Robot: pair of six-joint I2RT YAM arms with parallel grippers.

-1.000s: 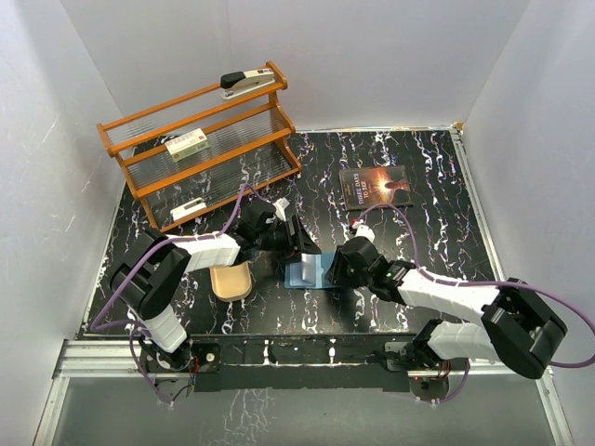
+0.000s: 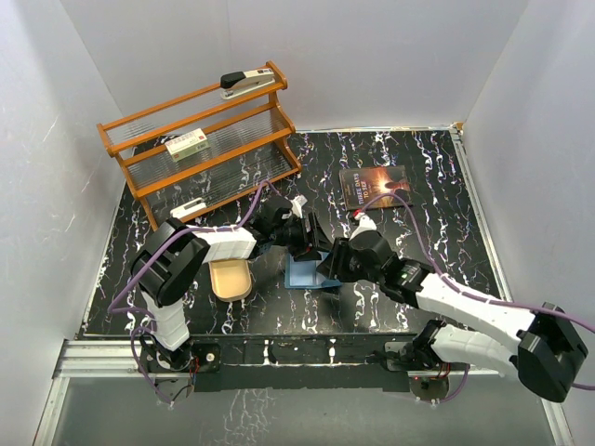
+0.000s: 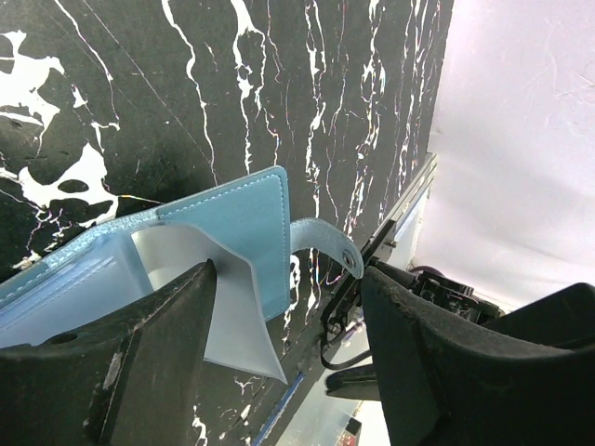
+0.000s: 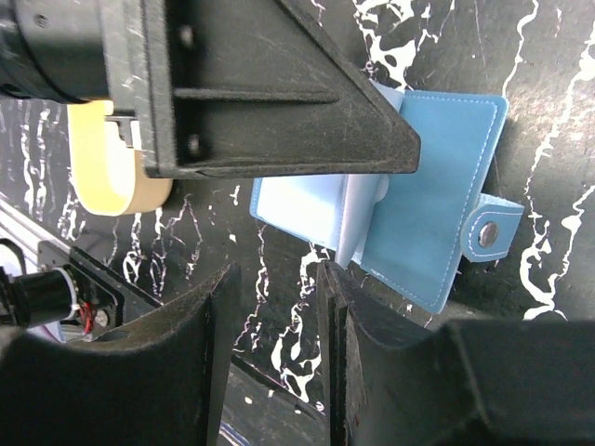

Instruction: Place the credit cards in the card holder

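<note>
The light blue card holder point(image 2: 301, 274) lies open on the black marble table between both grippers, a pale inner flap raised, a snap strap point(image 4: 493, 227) at one side. My left gripper is over it, fingers apart around the holder's edge and flap; whether it grips anything is unclear. My right gripper is raised above the holder's side, fingers apart, the flap's edge near one fingertip in view. Much of the holder is hidden under the grippers in the top view. I cannot make out any cards.
A tan tray point(image 2: 231, 283) sits left of the holder. A wooden rack point(image 2: 200, 163) with a stapler point(image 2: 246, 85) and boxes stands at back left, a book point(image 2: 375, 184) at back right. Table space is clear at the far right.
Both arms have shifted: the left gripper rightward over the holder, the right arm's body forward and right, its gripper rising above the holder, which is now more hidden.
</note>
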